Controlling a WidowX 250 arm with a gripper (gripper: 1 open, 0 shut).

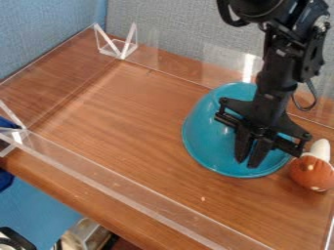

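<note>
A black gripper [251, 146] hangs from the top right, its fingers down over a turquoise round dish [202, 137] at the right of the wooden table. It is slightly open. An orange and white object [313, 172] lies just right of the dish, beside the gripper.
The wooden surface [111, 117] is clear to the left. Transparent walls with white corner brackets [116, 43] edge it. A grey textured panel stands behind; blue and metal items lie at the lower left, outside.
</note>
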